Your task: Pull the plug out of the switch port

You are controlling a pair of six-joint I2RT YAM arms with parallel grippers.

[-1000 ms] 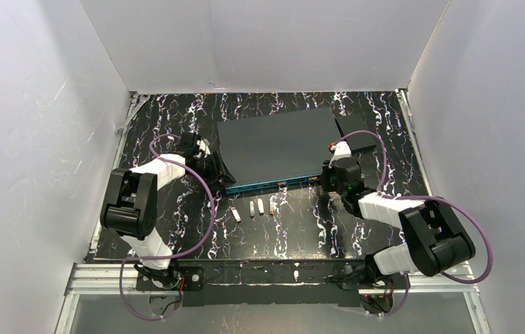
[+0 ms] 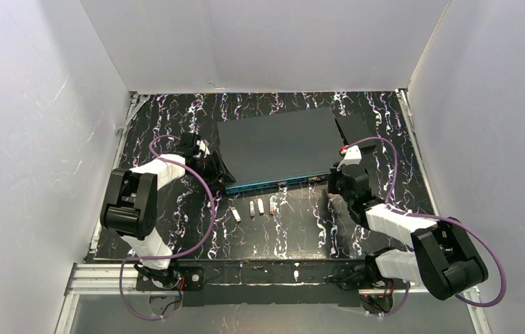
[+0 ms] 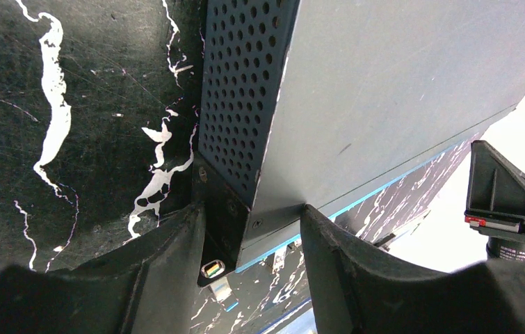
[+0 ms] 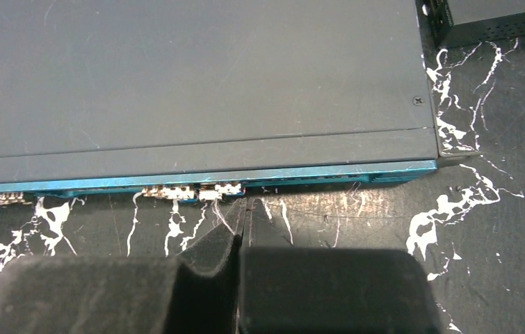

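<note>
The dark grey switch (image 2: 280, 145) lies slightly turned on the marbled table, its blue-edged front toward me. Metallic plugs (image 4: 169, 192) stick out of its front ports in the right wrist view. My right gripper is shut with nothing between its fingers. Its tips are at the front edge, just right of the rightmost metallic plug (image 4: 230, 188); whether they touch it I cannot tell. At the switch's front left corner, my left gripper stands part open, one finger on each side of that corner in the left wrist view.
Several loose plugs (image 2: 261, 206) lie on the table in front of the switch. A smaller dark box (image 2: 357, 131) sits beside its right end. Purple cables (image 2: 212, 209) run along both arms. The table's front right is clear.
My right arm has shifted a little to the right along the switch's front. The left arm and the switch look unmoved.
</note>
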